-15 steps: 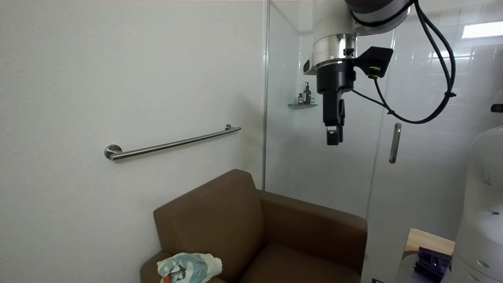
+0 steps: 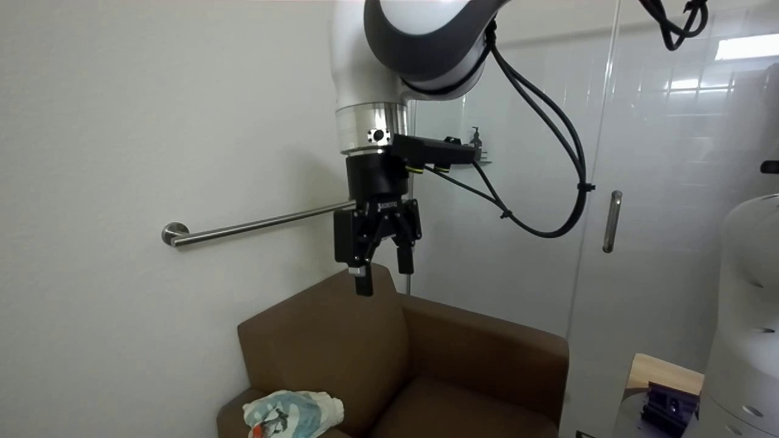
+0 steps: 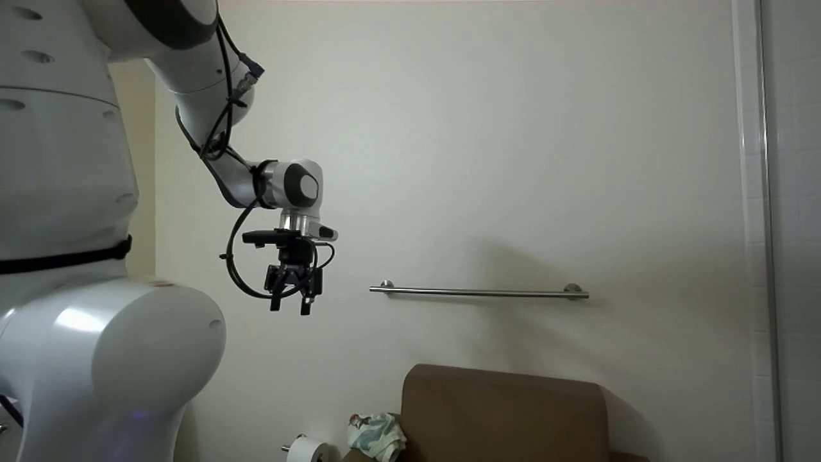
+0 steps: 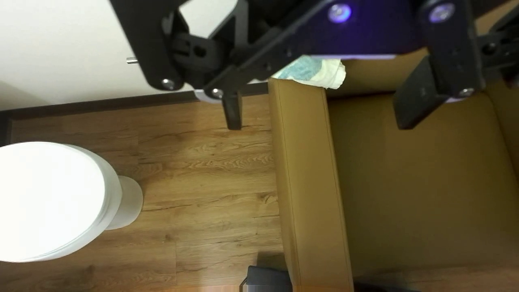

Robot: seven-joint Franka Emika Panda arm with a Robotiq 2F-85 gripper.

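Note:
My gripper [image 2: 384, 281] hangs in the air above the brown armchair [image 2: 321, 328], fingers pointing down. Its fingers stand apart with nothing between them; in the wrist view a finger [image 4: 233, 112] shows at the left and another at the right. A patterned cloth [image 2: 292, 413] in white and pale blue lies crumpled on the chair's arm, well below the gripper. The same cloth [image 3: 377, 436] appears low in exterior view 2, and part of the cloth [image 4: 316, 70] peeks out under the gripper body in the wrist view.
A metal towel bar [image 3: 481, 292] is fixed to the wall, bare. A glass shower door with a handle [image 2: 611, 221] stands behind the chair. The wrist view shows a white toilet [image 4: 48, 199] and open wooden floor [image 4: 209, 194]. A toilet paper roll [image 3: 306, 448] sits near the cloth.
In exterior view 1 my gripper has moved left and lower, from before the shower glass to above the chair. It has also turned, showing both fingers. The cloth stays put.

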